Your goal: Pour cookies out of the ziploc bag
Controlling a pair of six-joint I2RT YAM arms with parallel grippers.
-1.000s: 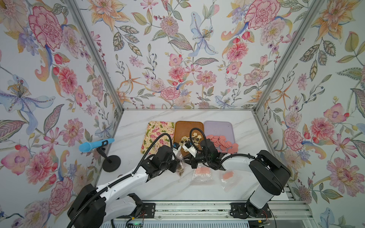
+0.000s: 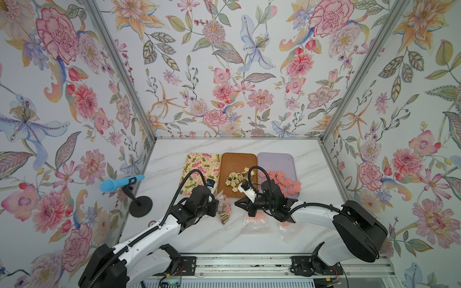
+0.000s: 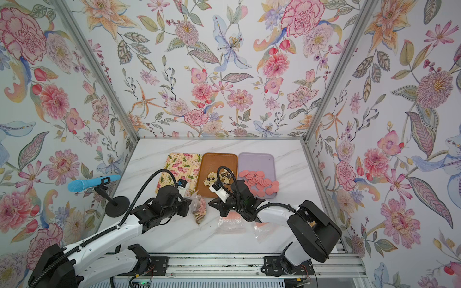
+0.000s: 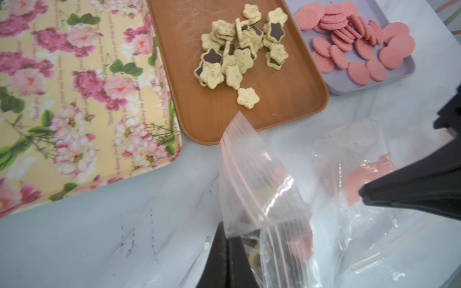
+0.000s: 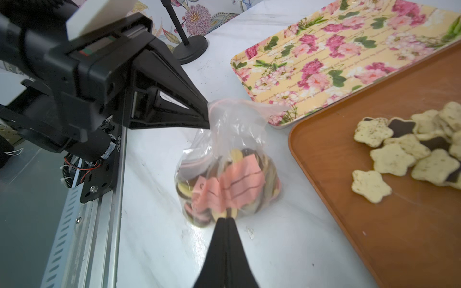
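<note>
A clear ziploc bag (image 5: 225, 177) of mixed cookies with a pink label hangs low over the table in front of the brown tray. My left gripper is shut on the bag's top edge, which folds over above its fingertips in the left wrist view. My right gripper is shut, with nothing showing between its fingers, pointing at the bag from the right, apart from it in the top views. The brown tray (image 5: 326, 182) holds star-shaped cookies.
A floral tray (image 4: 72, 168) lies left and a lilac tray (image 4: 398, 72) with pink discs right. Two flattened bags (image 2: 254, 225) lie at front right. A stand with a blue holder (image 2: 120, 184) is at far left.
My left gripper has moved a little left with the bag. My right gripper and arm have shifted right, widening the gap between the grippers.
</note>
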